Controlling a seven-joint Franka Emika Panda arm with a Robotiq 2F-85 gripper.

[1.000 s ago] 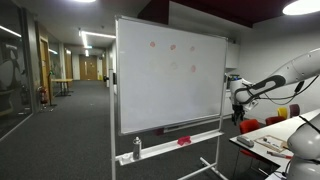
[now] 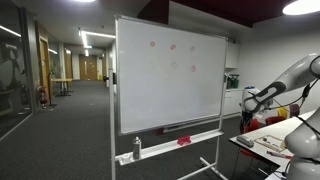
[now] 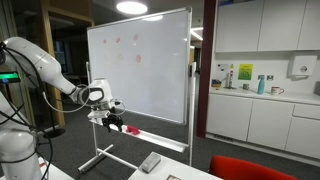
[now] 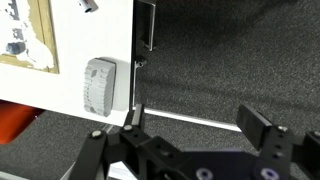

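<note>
My gripper is open in the wrist view, its dark fingers wide apart over carpet with nothing between them. A grey ribbed block, perhaps an eraser point(image 4: 99, 86), lies on the white table point(image 4: 65, 88), up and left of the fingers. In exterior view 2 this grey block point(image 3: 150, 162) rests near the table's edge, while the gripper point(image 3: 118, 116) hangs higher, in front of the whiteboard point(image 3: 140, 65). The board carries several faint red marks. A red object point(image 2: 184, 141) sits on its lower tray point(image 2: 165, 149).
A grey bottle point(image 2: 137, 148) stands at the tray's left end. On the table lies a wooden-edged board point(image 4: 50, 68). Red chairs point(image 3: 250, 168) stand near the table. Open carpet point(image 4: 230, 60) separates the table from the whiteboard stand.
In exterior view 1 the arm's wrist and gripper have moved a little right and down over the last second. The whiteboard and the tray's objects look unmoved.
</note>
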